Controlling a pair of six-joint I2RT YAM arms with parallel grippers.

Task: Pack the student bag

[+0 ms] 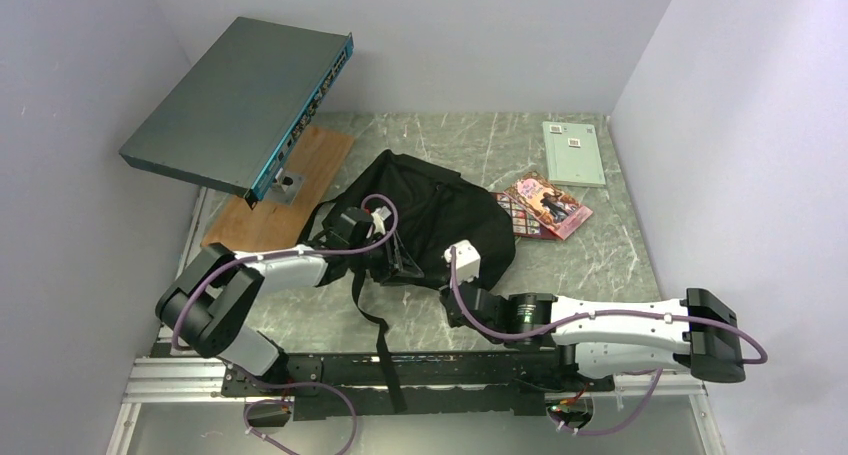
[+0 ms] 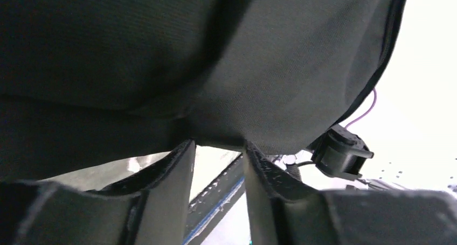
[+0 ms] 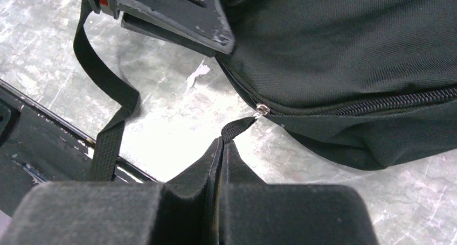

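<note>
The black student bag (image 1: 430,205) lies crumpled on the grey table, its zippered edge toward the front. In the right wrist view my right gripper is shut on the short black zipper pull (image 3: 239,126), joined to the metal slider (image 3: 262,109). My left gripper is over the bag fabric (image 2: 285,72), its fingertips somewhat apart; whether fabric is between them is unclear. A loose black strap (image 3: 110,132) runs to the front edge.
Books (image 1: 550,205) lie right of the bag, with a pale green notebook (image 1: 573,155) at back right. A dark rack device (image 1: 235,105) overhangs a wooden board at left.
</note>
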